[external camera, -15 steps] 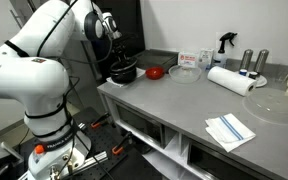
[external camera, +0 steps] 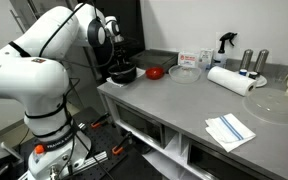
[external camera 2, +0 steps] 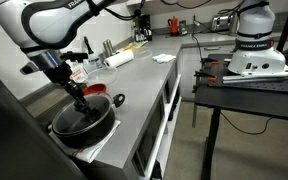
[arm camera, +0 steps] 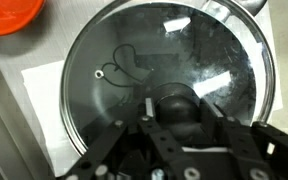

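A dark pot [external camera 2: 92, 137] stands at the end of the counter, with a glass lid [arm camera: 129, 65] over it. My gripper is shut on the lid's black knob [arm camera: 174, 94], seen from above in the wrist view. In exterior view 2 the gripper [external camera 2: 83, 108] points down at the middle of the lid, which appears to rest on the pot. Exterior view 1 shows the pot [external camera: 124, 77] at the far left, partly behind the arm. The lid hides most of the pot's inside.
A red bowl [external camera: 153, 73] stands close beside the pot. White paper [arm camera: 46, 95] lies under the pot. Farther along the counter are a clear bowl [external camera: 185, 74], a paper towel roll [external camera: 231, 80] and a folded cloth [external camera: 229, 130]. The counter's middle is clear.
My gripper has come down a little toward the pot, and the lid with it. The bowls and other counter items have not moved.
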